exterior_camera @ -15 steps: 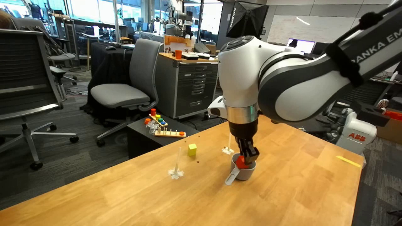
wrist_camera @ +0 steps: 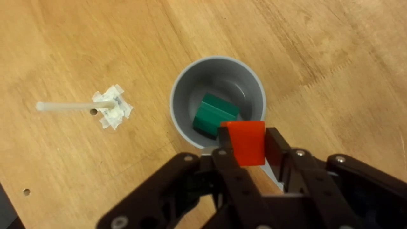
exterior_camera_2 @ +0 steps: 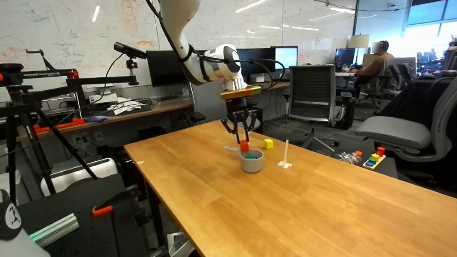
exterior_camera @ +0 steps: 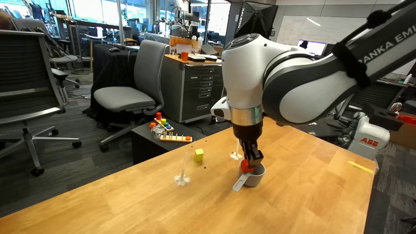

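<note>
My gripper is shut on a red block (wrist_camera: 248, 147), one finger on either side of it. Below stands a grey cup (wrist_camera: 178, 110) with a handle, upright on the table. Seen from the wrist, the red block overlaps the cup's rim on the handle side. A green block (wrist_camera: 215, 114) lies inside the cup. In exterior view 2 the red block (exterior_camera_2: 244, 145) is at the rim of the cup (exterior_camera_2: 251, 165); whether they touch, I cannot tell. Apart from these, a yellow cube (exterior_camera: 199, 155) sits on the table.
Two thin upright pegs are taped to the table; one peg (exterior_camera: 184, 167) is nearer the front, the other peg (exterior_camera: 237, 149) is close behind the cup. The wooden table (exterior_camera: 312, 187) is bare to the right and in front.
In exterior view 1 my gripper and the red block have shifted slightly left and up. The block now shows higher at the cup's rim. The cup and yellow cube have stayed put.
</note>
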